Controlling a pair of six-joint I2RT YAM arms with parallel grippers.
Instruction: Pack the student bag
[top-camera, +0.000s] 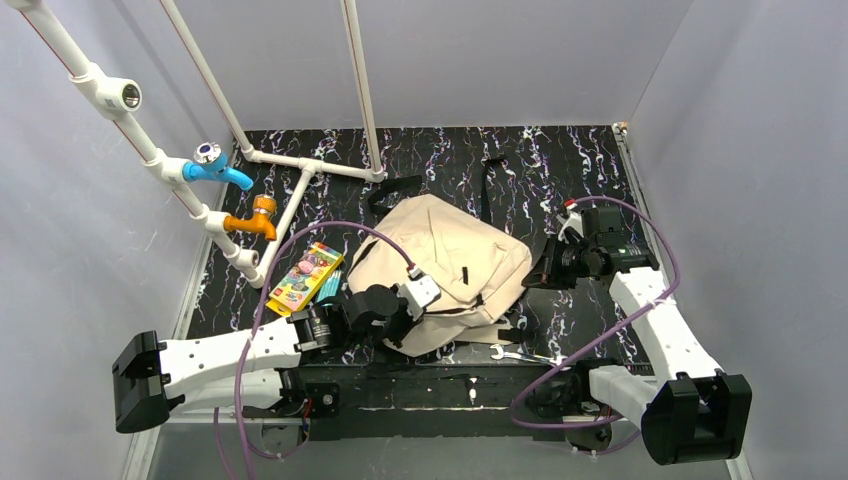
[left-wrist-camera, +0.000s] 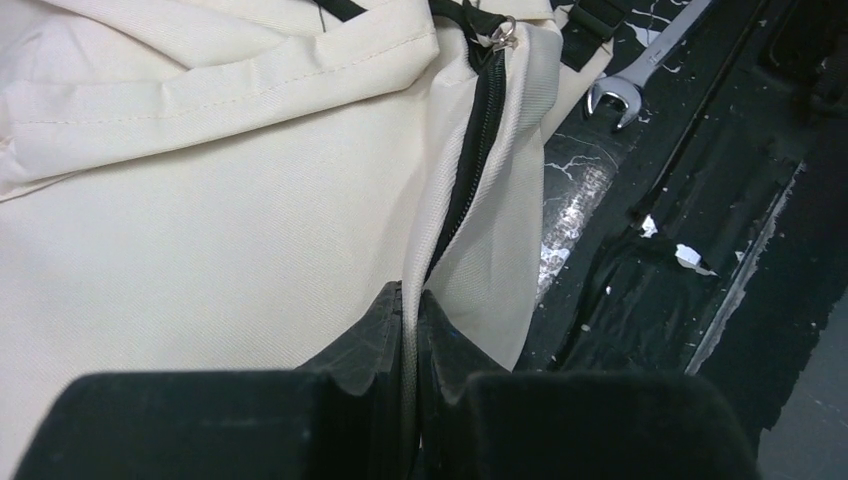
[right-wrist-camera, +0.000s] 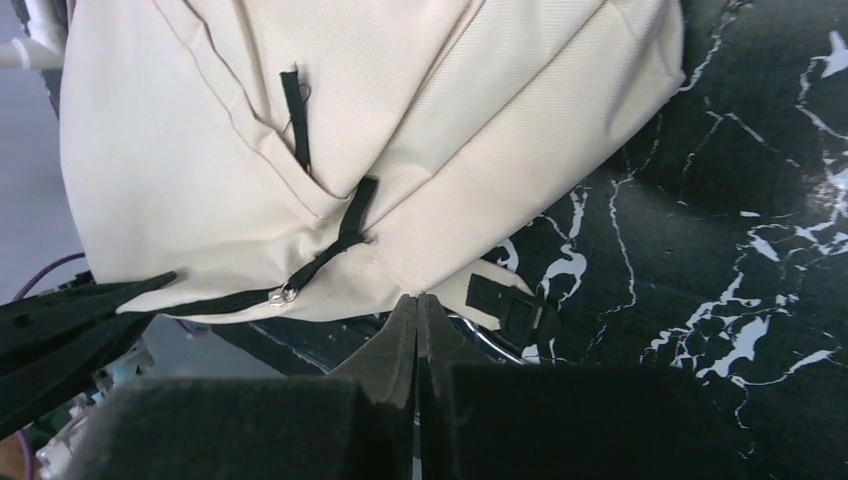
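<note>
The cream bag (top-camera: 440, 235) lies flat on the dark marbled table. My left gripper is shut on the bag's fabric edge beside the open end of a black zipper (left-wrist-camera: 470, 165). A metal zipper pull sits at the far end of that zipper; the right wrist view shows the pull (right-wrist-camera: 284, 294) close to the left gripper's fingers (right-wrist-camera: 60, 340). To the right of the bag, my right gripper (top-camera: 526, 283) is shut, apart from the zipper pull. Nothing shows between its fingertips in the right wrist view.
Left of the bag lie a colourful yellow-edged box (top-camera: 305, 278) and some teal sticks (top-camera: 330, 287). A wrench (top-camera: 522, 354) rests near the table's front edge. White pipes with taps stand at the left. The back right of the table is clear.
</note>
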